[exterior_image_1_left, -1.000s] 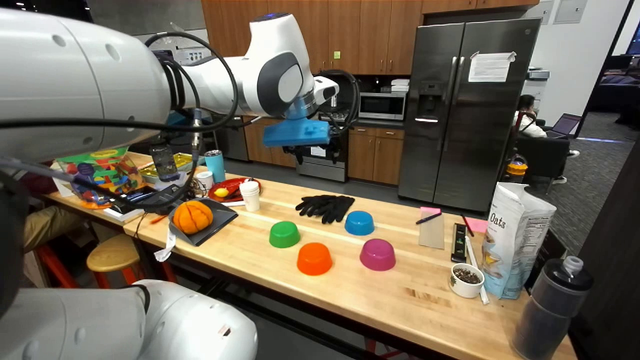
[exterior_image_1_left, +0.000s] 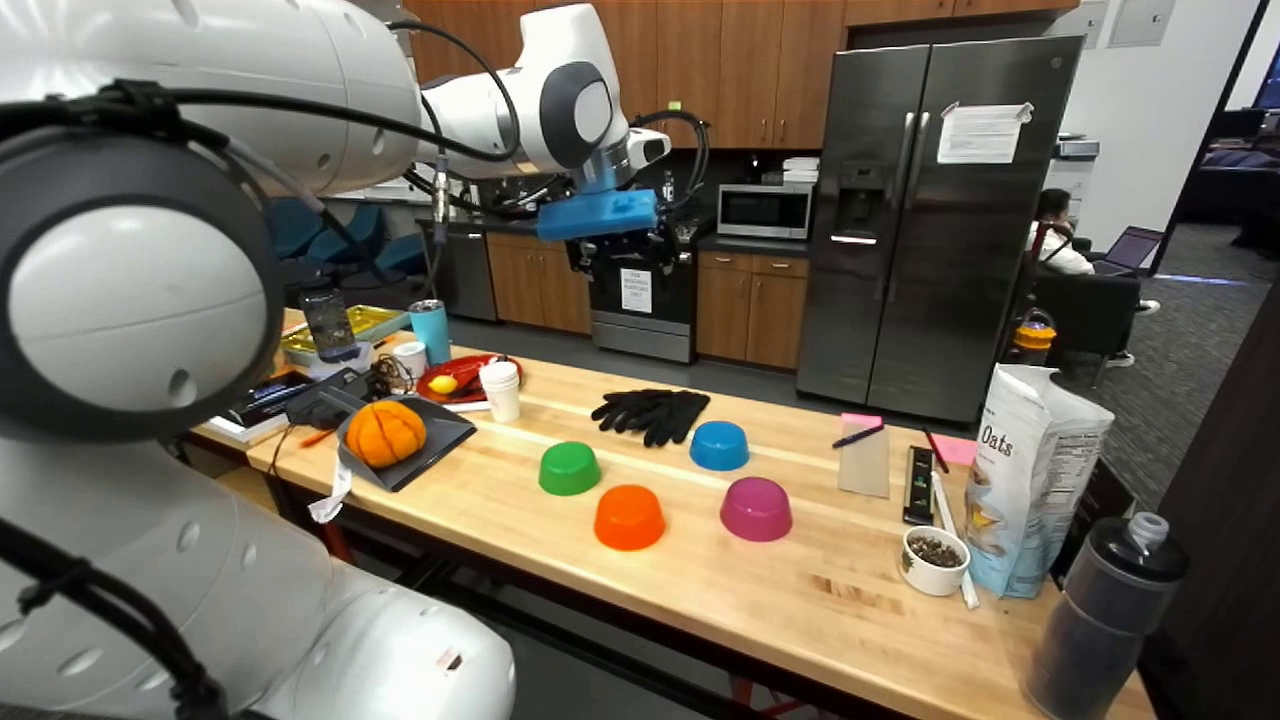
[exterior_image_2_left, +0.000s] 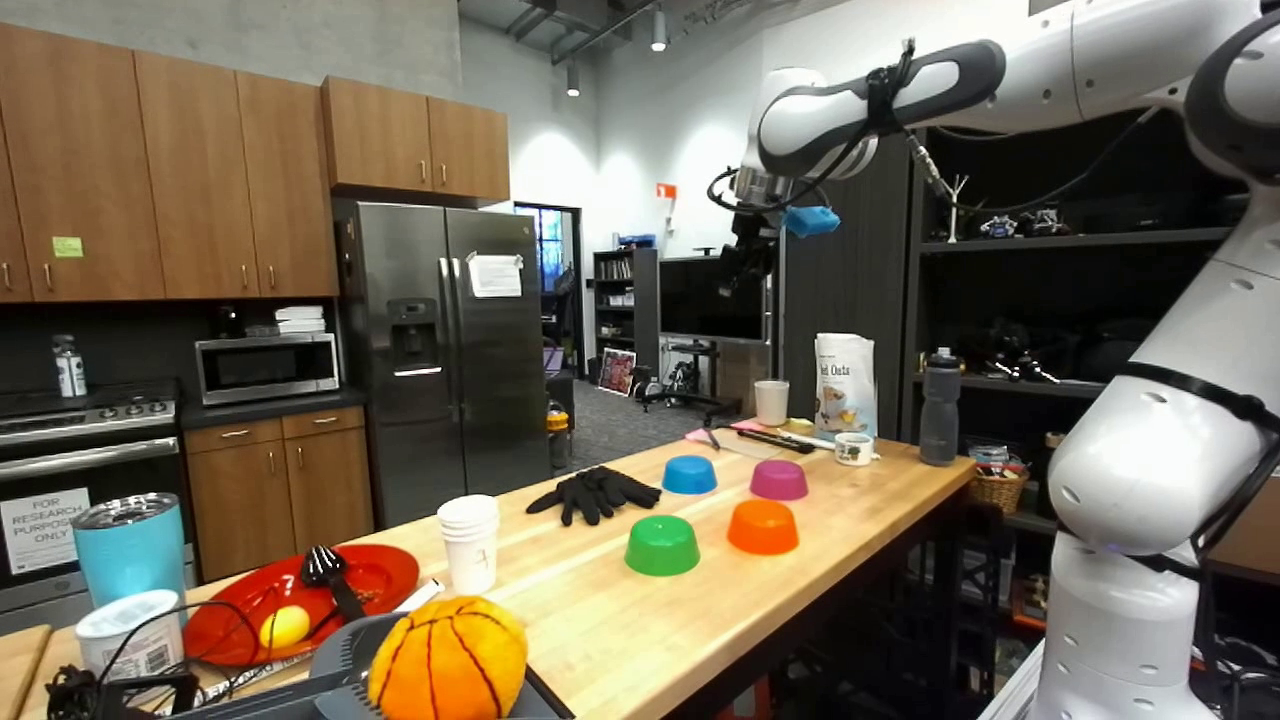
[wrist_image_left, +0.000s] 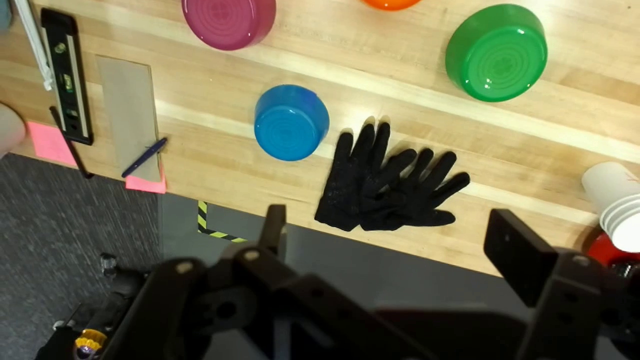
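Note:
My gripper is open, its two dark fingers wide apart with nothing held, high above the far edge of the wooden table (exterior_image_1_left: 768, 600). In the wrist view a pair of black gloves (wrist_image_left: 384, 186) lies just ahead of the fingertips, well below them. Four upside-down bowls rest on the wood: blue (wrist_image_left: 291, 123), green (wrist_image_left: 498, 54), purple (wrist_image_left: 229, 21) and orange (exterior_image_1_left: 630, 517). Only a sliver of the orange one shows in the wrist view. Exterior view 2 has the gripper (exterior_image_2_left: 744, 270) raised far over the table.
Stacked white cups (exterior_image_1_left: 500, 391), a red plate (exterior_image_2_left: 384, 576) and a dustpan (exterior_image_1_left: 450, 438) holding an orange plush ball (exterior_image_1_left: 385, 433) are at one end. An oats bag (exterior_image_1_left: 1032, 480), a bottle (exterior_image_1_left: 1104, 618), a small cup (exterior_image_1_left: 932, 560) and a level (wrist_image_left: 67, 75) occupy the other.
The arm has risen and shifted, carrying the gripper higher in exterior view 1. The bowls, gloves and other tabletop things have stayed where they were.

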